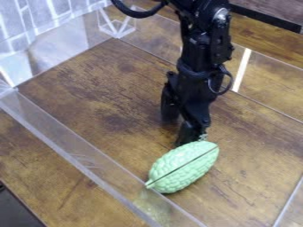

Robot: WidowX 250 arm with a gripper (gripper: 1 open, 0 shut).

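Note:
A pale green, bumpy oval object (182, 168) with a dark seam along it lies on the brown wooden floor in the lower middle of the camera view. Just behind its upper end is my black gripper (190, 131), reaching down from the top with its tip low near the floor. The fingers are dark and partly hidden by the arm, so their spread is hard to make out. Nothing shows held in them.
Clear plastic walls (77, 136) edge the wooden work area at left and front. A white translucent object (35, 27) is at top left. The floor left of the arm is bare.

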